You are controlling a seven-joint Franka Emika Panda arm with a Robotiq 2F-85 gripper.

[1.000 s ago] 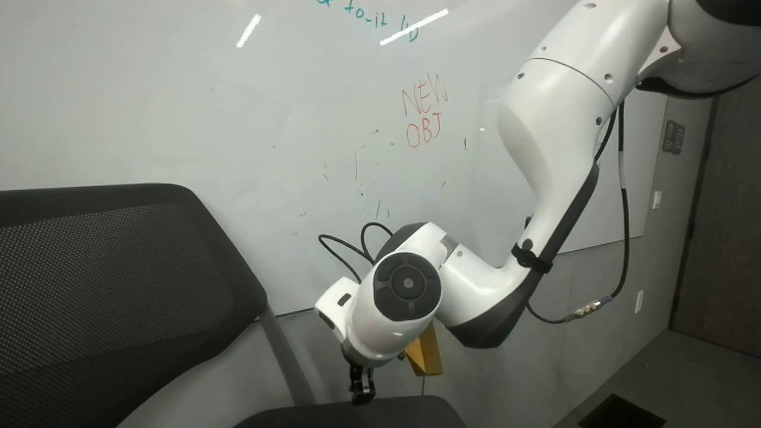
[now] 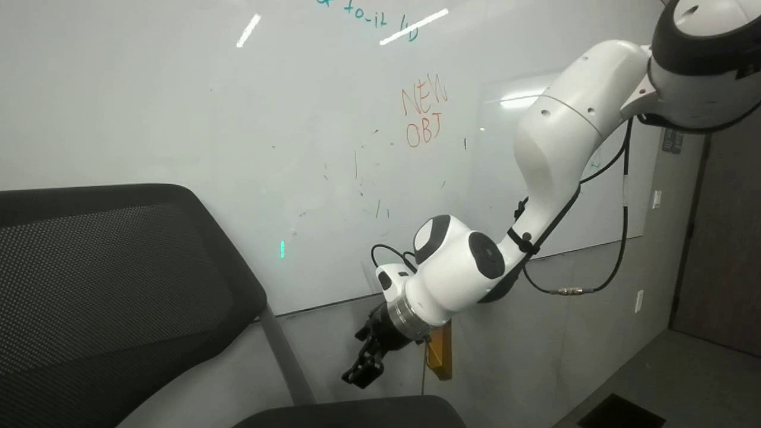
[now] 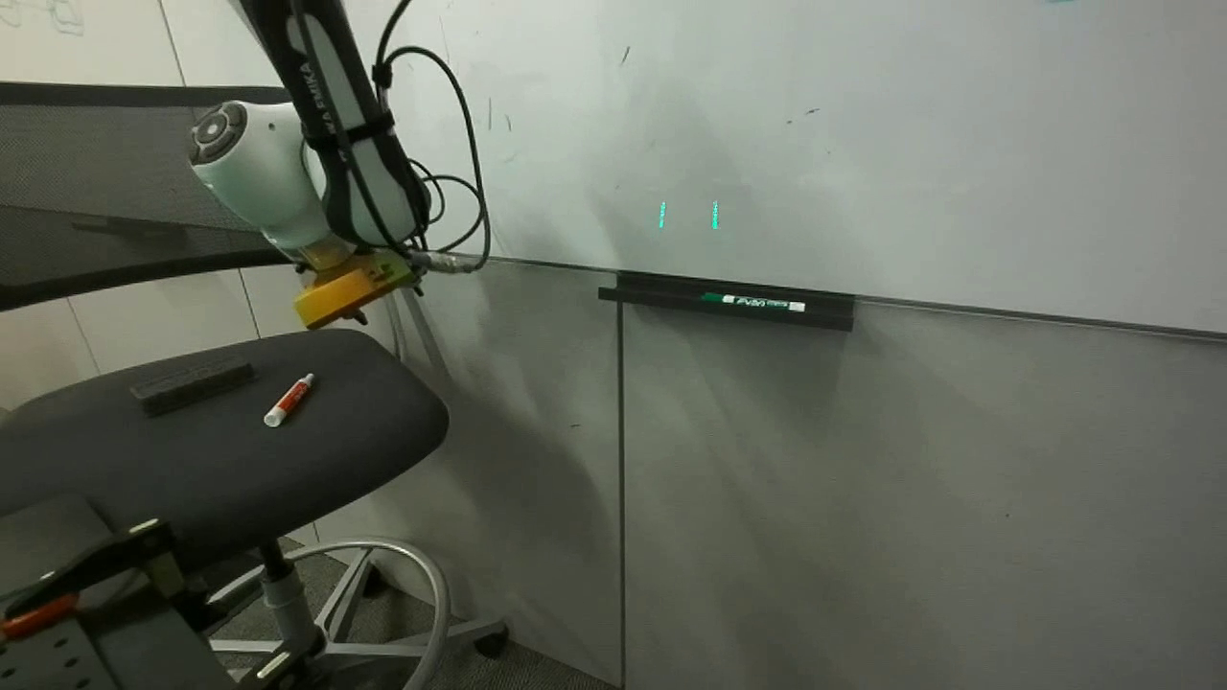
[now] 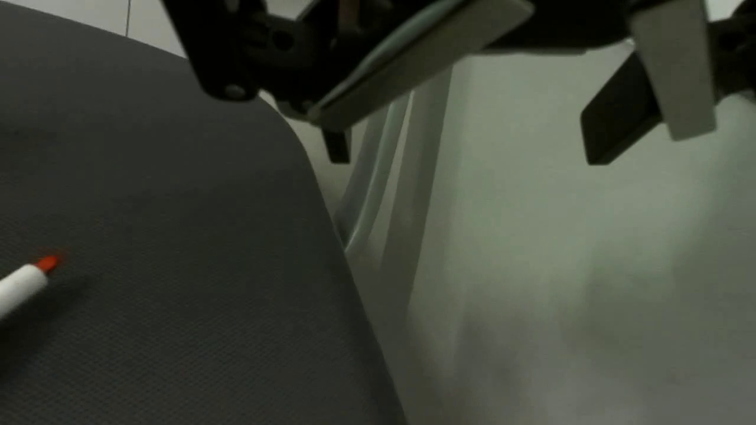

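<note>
My gripper (image 2: 361,354) hangs near the whiteboard wall, tilted down to the left above the chair seat. In the wrist view the gripper is open, its two fingers spread well apart and only bare background between them. A white marker with a red tip (image 4: 22,287) appears at the left edge there, well away from the fingers. Exterior view 2 shows the red-and-white marker (image 3: 289,401) lying on the dark chair seat (image 3: 345,443), beside a black eraser-like block (image 3: 194,387). The yellow-orange part (image 3: 345,293) and the arm hide most of the gripper in that view.
The chair's mesh backrest (image 2: 121,285) takes up the left side. A black ledge (image 3: 656,301) on the whiteboard (image 3: 978,149) holds a green-and-white marker (image 3: 753,303). Clear wall lies right of the chair, and a dark tool (image 3: 86,563) stands at lower left.
In exterior view 1 the gripper has risen slightly and turned from pointing almost straight down to slanting leftward. The wrist has swung up and right, and the upper arm has shifted.
</note>
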